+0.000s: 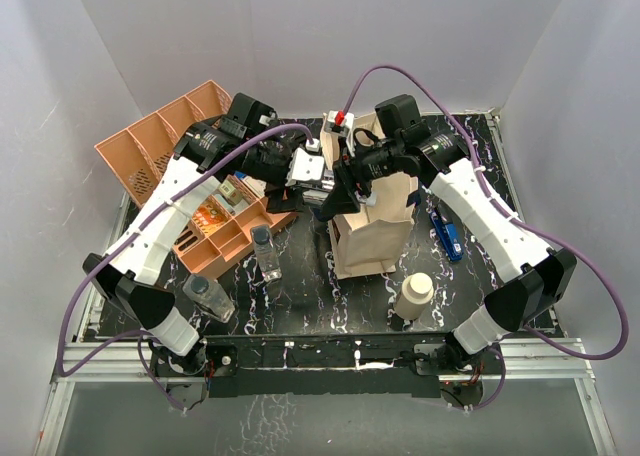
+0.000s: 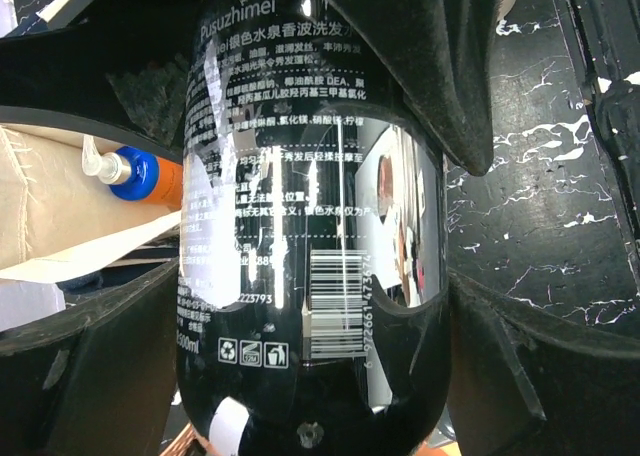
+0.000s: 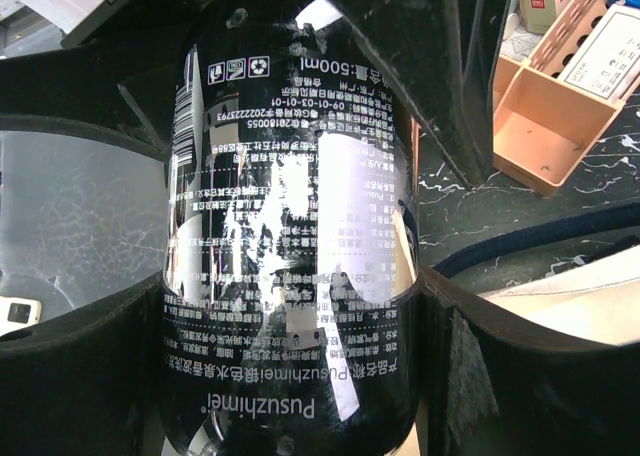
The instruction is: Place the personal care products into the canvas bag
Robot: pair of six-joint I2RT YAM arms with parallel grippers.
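Observation:
A black shampoo bottle with silver label point(image 2: 310, 216) is held in mid-air between both grippers, above the front-left edge of the cream canvas bag point(image 1: 368, 246). My left gripper point(image 1: 308, 181) and my right gripper point(image 1: 345, 186) meet at it from opposite sides. The bottle fills both wrist views, with dark fingers on either side; whether each grips it firmly is hard to tell. An orange bottle with a blue cap point(image 2: 155, 181) shows beside cream fabric in the left wrist view.
An orange organizer point(image 1: 230, 238) with small products is at left. Two clear bottles point(image 1: 265, 251) point(image 1: 208, 298) and a cream bottle point(image 1: 414, 296) stand near the front. A blue item point(image 1: 447, 236) lies right of the bag.

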